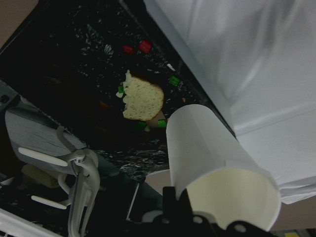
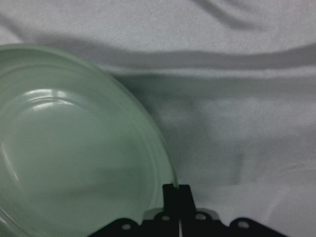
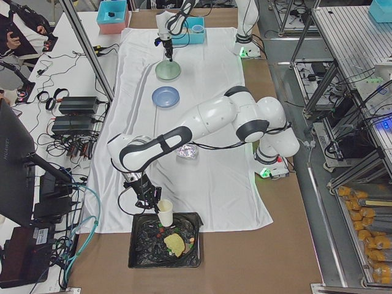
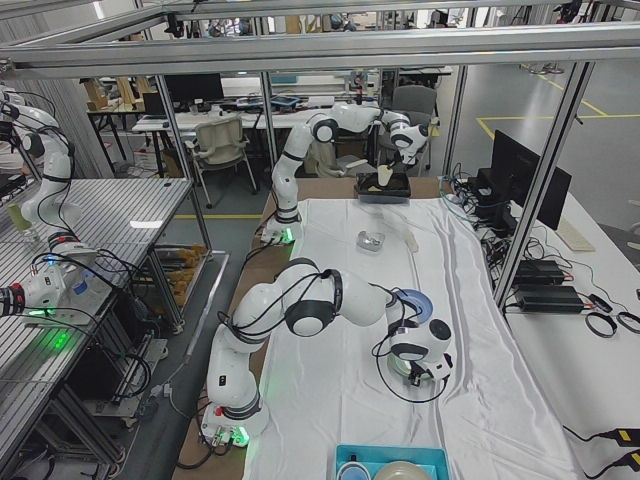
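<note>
My left gripper [image 3: 153, 202] holds a white paper cup [image 3: 165, 213] above the edge of a black-lined tray [image 3: 138, 248]. The left wrist view shows the cup [image 1: 207, 143] tilted, with a bread slice [image 1: 143, 98] and small red and green bits below in the tray. My right gripper is at the rim of a green plate [image 2: 74, 148], which runs between its fingertips; whether they are clamped on it I cannot tell.
A blue plate [image 3: 165, 97] and a foil container [image 3: 187, 153] lie on the white cloth. A blue bin [image 4: 435, 458] holding dishes stands behind the right arm. Much of the cloth is clear.
</note>
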